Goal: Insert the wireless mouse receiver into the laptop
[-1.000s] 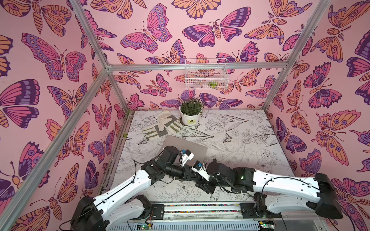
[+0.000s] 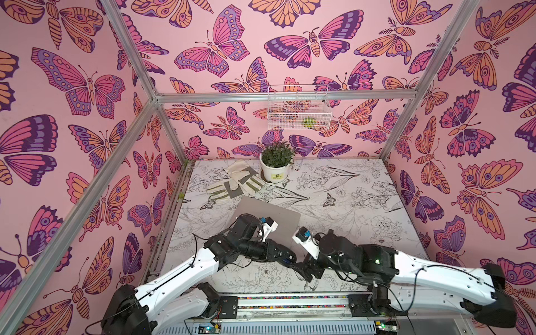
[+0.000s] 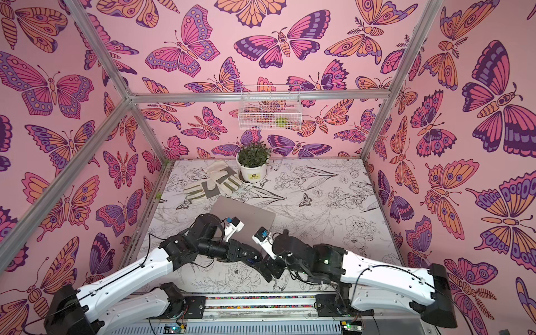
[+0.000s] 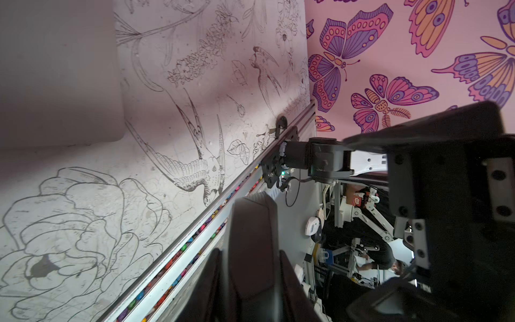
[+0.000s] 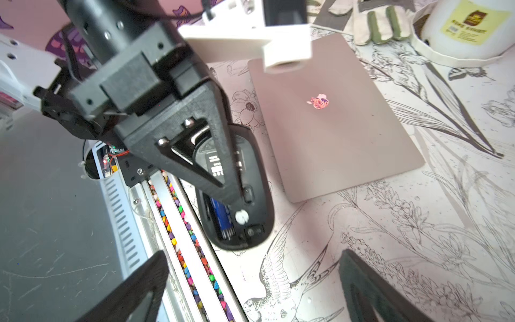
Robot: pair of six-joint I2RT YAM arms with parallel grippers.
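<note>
A black wireless mouse [image 5: 251, 217] is held up, underside toward the right wrist camera, battery compartment open with a blue battery showing. My left gripper is shut on it; in the left wrist view the mouse [image 4: 251, 247] is blurred between the fingers. My right gripper stands open beside the mouse, nothing visible between its blurred fingertips. The closed grey laptop [image 5: 343, 139] lies flat on the table, behind the mouse in the right wrist view. I cannot make out the receiver for certain.
Striped gloves [image 2: 234, 181] and a potted plant [image 2: 275, 167] sit at the back. The right part of the table [image 2: 374, 201] is clear. A wire basket [image 2: 298, 125] hangs on the back wall. Rails with coloured beads run along the front edge.
My right arm has moved to the right, away from my left gripper, so more of the mouse shows. The left arm has shifted slightly, still holding the mouse.
</note>
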